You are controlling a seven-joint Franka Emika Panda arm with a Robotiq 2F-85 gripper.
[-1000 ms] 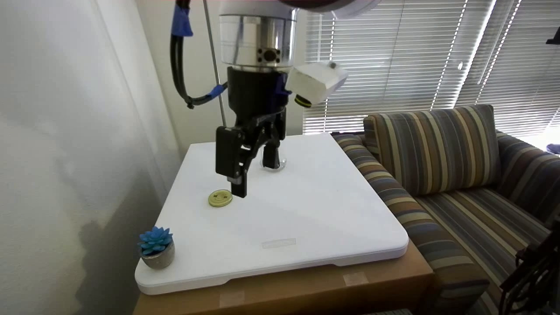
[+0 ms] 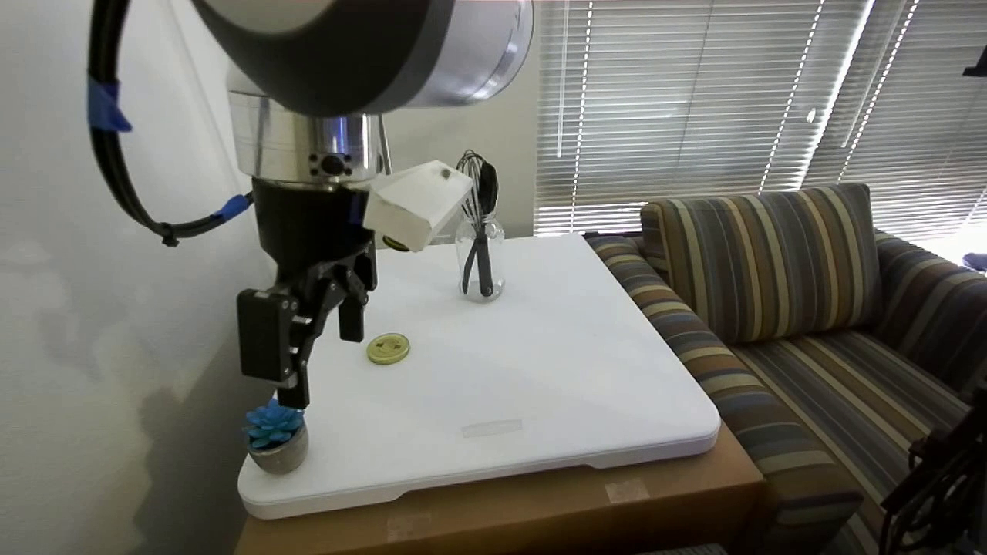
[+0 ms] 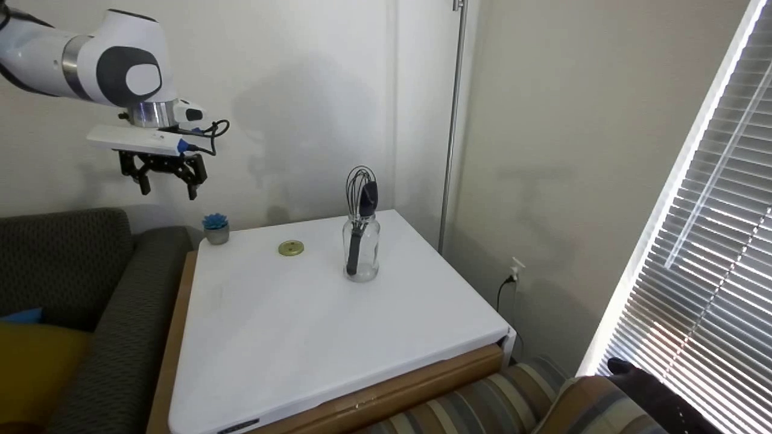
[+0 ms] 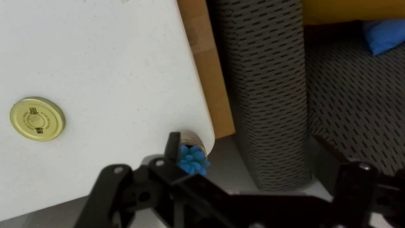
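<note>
My gripper (image 3: 167, 194) stands open above the near-left corner of the white table, its two black fingers wide apart and nothing between them. In the wrist view the small potted blue succulent (image 4: 193, 159) shows just beside one finger, partly hidden by it. That plant (image 2: 277, 442) stands upright at the table's corner, lower than my gripper (image 2: 321, 371). A gold lid (image 2: 389, 348) lies flat on the tabletop. Farther back, a clear glass jar (image 3: 362, 253) holds a whisk (image 3: 359, 189) and other dark-handled utensils.
The white tabletop (image 2: 555, 370) is mostly bare on its right side. A wall runs close along its left edge. A striped armchair (image 2: 768, 268) sits to the right, and a dark grey sofa (image 3: 137, 311) borders another side of the table.
My gripper has moved left, from over the middle of the table to near the plant, and sits lower in the exterior view. The glass jar's utensils have come into sight. Plant and lid have not moved.
</note>
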